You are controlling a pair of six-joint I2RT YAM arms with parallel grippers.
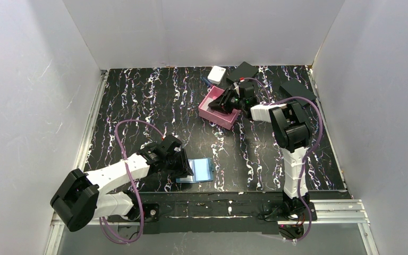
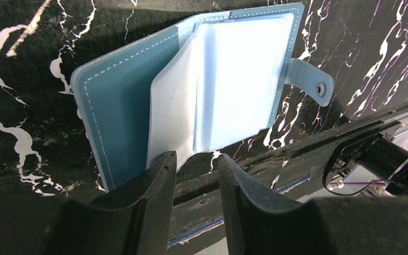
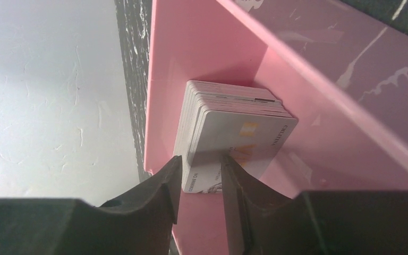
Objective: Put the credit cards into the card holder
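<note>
In the right wrist view, a stack of white credit cards (image 3: 239,135) leans on edge against a corner inside the pink box (image 3: 183,48). My right gripper is over the near face of the stack, its fingers parted and open; whether they touch a card cannot be told. The card holder (image 2: 127,101) lies spread on the table, blue with clear sleeves and a snap tab. One sleeve (image 2: 175,93) stands lifted beside my left gripper, whose fingers are apart at the holder's near edge; no grip on the sleeve shows.
A white block (image 1: 217,74) and a dark flat case (image 1: 243,72) lie behind the pink box; another dark case (image 1: 297,90) is at the far right. The table between box and holder is clear, as is its left rear.
</note>
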